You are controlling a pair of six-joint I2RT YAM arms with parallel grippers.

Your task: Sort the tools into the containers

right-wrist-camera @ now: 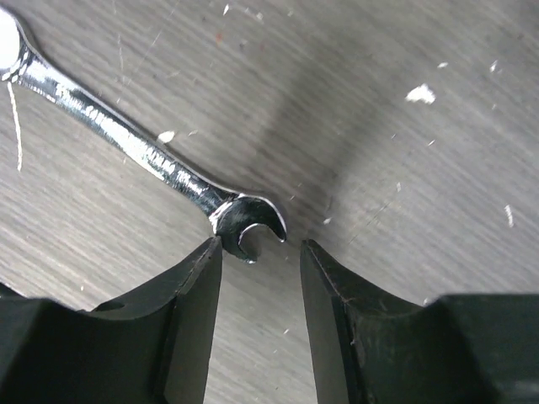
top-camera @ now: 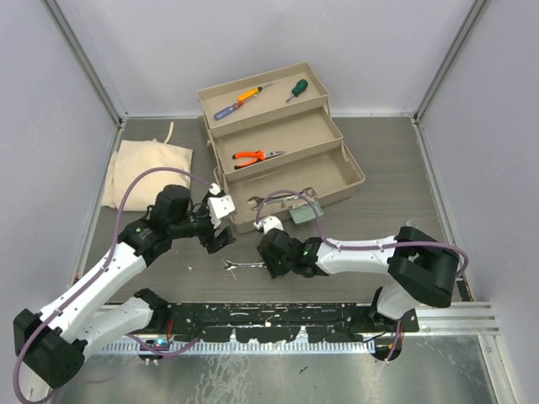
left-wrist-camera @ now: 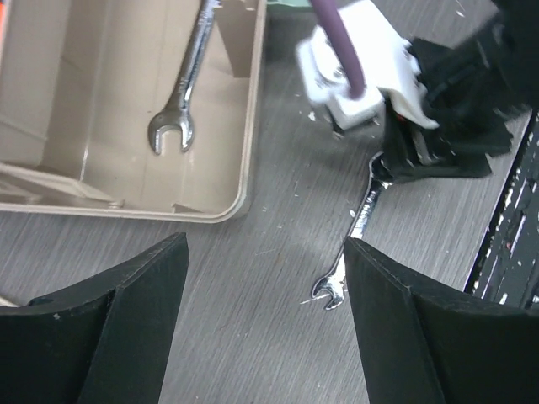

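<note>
On the table in front of the toolbox lies a silver wrench (top-camera: 244, 265), its right end beside my right gripper. In the right wrist view, the open end of this wrench (right-wrist-camera: 135, 139) lies just ahead of the fingertips, closest to the left one. The right fingers are apart, with nothing gripped. My left gripper is open and empty over bare table near the toolbox's front corner. The beige toolbox (top-camera: 341, 177) holds a wrench (top-camera: 278, 199) in its front compartment, orange pliers (top-camera: 258, 156) in the middle, and screwdrivers (top-camera: 244, 99) at the back.
Left of the toolbox lies a cream cloth bag (top-camera: 143, 172). A green latch (top-camera: 303, 212) sticks out from the toolbox's front. Purple cables loop over both arms. On the table right of the toolbox is another wrench.
</note>
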